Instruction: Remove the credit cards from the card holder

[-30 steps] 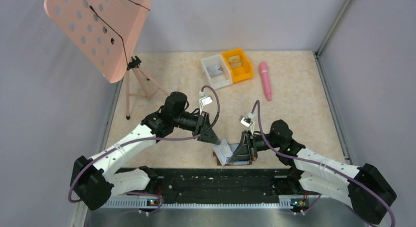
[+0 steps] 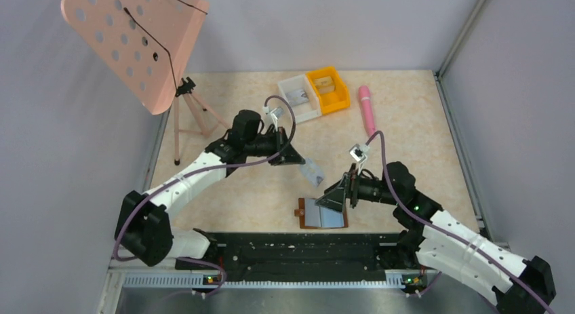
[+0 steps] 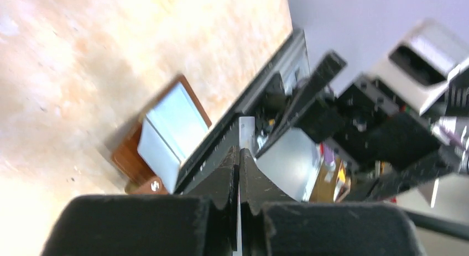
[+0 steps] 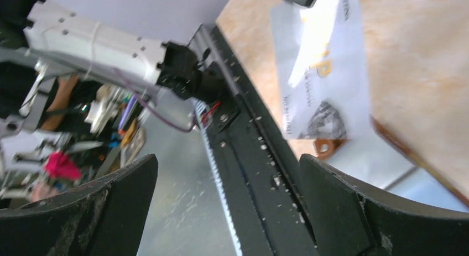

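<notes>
A pale card hangs in the air, with my left gripper shut on one end of it. The left wrist view shows the card edge-on, a thin white strip rising from the closed fingertips. Its broad face fills the upper part of the right wrist view. The brown card holder lies spread open at the table's front edge, its clear sleeves facing up. Over the holder, my right gripper stands open, nothing between its fingers.
A white bin and a yellow bin stand side by side at the back, each with a card inside. To their right lies a pink tube. Clear tabletop stretches between bins and holder.
The card was between both grippers; now it is in the left one alone. My left gripper has moved up and away with the card; the right has shifted slightly back.
</notes>
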